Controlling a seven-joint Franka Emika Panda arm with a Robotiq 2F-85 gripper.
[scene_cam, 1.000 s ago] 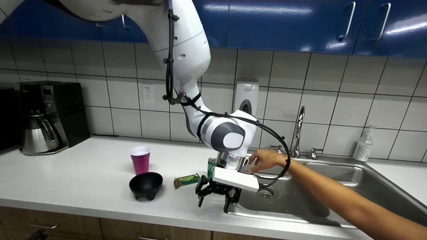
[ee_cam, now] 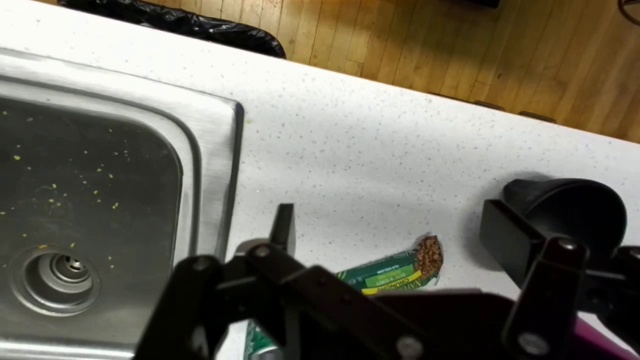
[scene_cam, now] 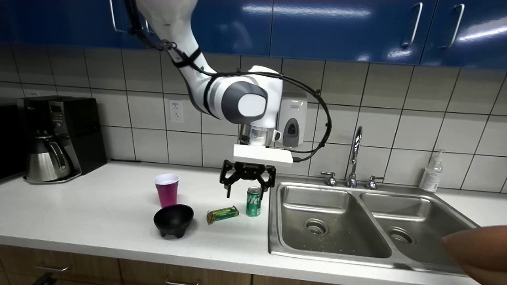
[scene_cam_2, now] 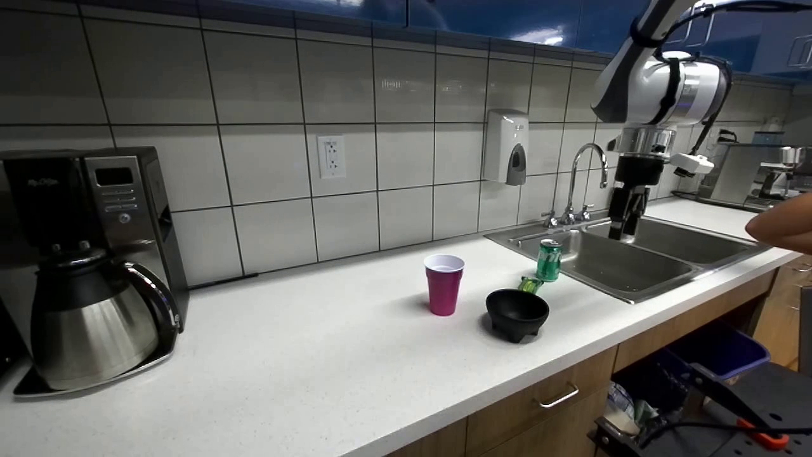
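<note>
Wide open and empty, my gripper hangs above the counter near the sink's left edge. Past its fingers, a green granola bar wrapper lies flat on the counter. Just right of the wrapper, a green Sprite can stands upright by the sink. A black bowl on short feet sits to the left, near the front, with a magenta cup upright behind it. In the wrist view, the wrapper shows partly beneath the gripper, while the can is mostly hidden by a finger.
A double steel sink with a faucet fills the right side. The coffee maker stands far left, leaving bare counter before the cup. Part of a person's arm shows at the right edge.
My gripper has risen and moved back toward the wall, slightly left. The person's hand, formerly beside the wrist, is no longer there. The bowl, cup, wrapper and can stay in place.
</note>
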